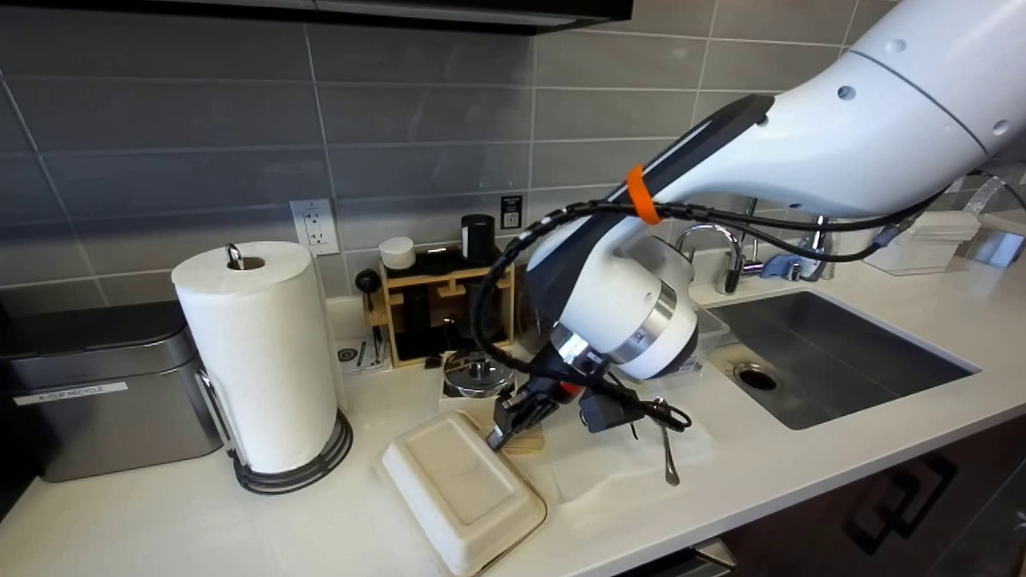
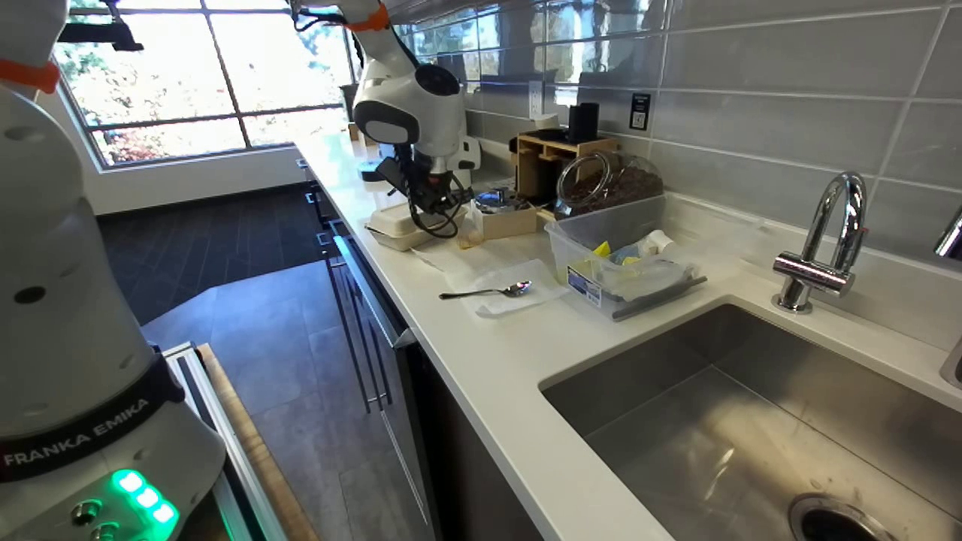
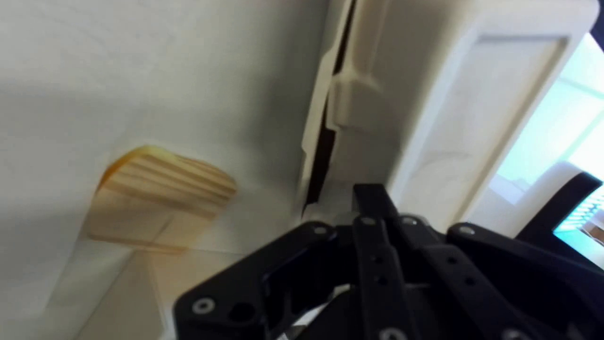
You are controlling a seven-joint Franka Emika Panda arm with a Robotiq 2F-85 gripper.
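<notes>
A beige takeout container [image 1: 464, 481] with its lid down lies on the counter in exterior view 1. My gripper [image 1: 496, 441] is low beside its right-hand long side, the fingertips at or very near that edge. In the wrist view the container's wall [image 3: 362, 153] rises just past my gripper, whose fingers are together with nothing showing between them. A dark gap runs between lid and base there. Exterior view 2 shows the container [image 2: 397, 225] partly behind the gripper and its cables. Whether the fingertips touch it, I cannot tell for certain.
Behind the container stand a small shiny-lidded vessel [image 1: 478, 373] and a wooden rack [image 1: 447, 288]. Paper towels [image 1: 260, 356] are at left. A spoon [image 2: 487, 292] lies on a napkin near a clear bin [image 2: 604, 261]. The sink [image 1: 837, 356] opens at right.
</notes>
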